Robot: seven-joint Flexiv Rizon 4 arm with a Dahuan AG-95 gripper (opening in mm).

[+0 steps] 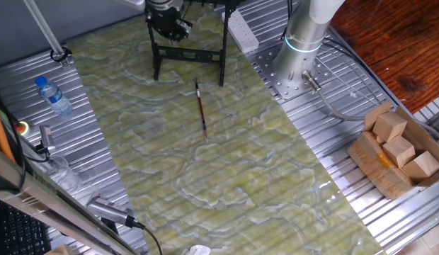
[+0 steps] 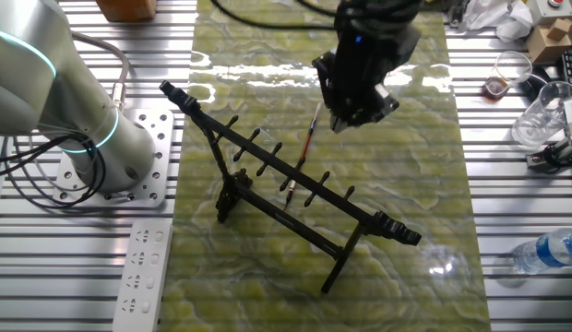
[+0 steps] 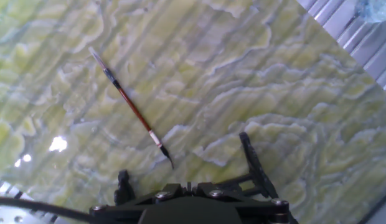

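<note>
A brush (image 1: 201,110) with a reddish-brown handle lies on the green marbled mat (image 1: 205,177), just in front of a black brush rack (image 1: 189,54). In the wrist view the whole brush (image 3: 134,109) shows slanting across the mat, its dark tip toward the rack. My gripper appears shut at the bottom edge of that view, nothing visible between its fingers. From the rack's far side, the gripper (image 2: 355,115) hangs in the air near the rack's crossbar (image 2: 286,171), clear of the brush (image 2: 307,138), which is partly hidden behind the rack.
A white power strip (image 1: 241,32) lies between the rack and the robot base (image 1: 290,71). Along the mat's side opposite the robot base stand a water bottle (image 1: 54,96) and clear cups (image 2: 547,112). A cardboard box (image 1: 379,166) holds wooden blocks. Much of the mat is bare.
</note>
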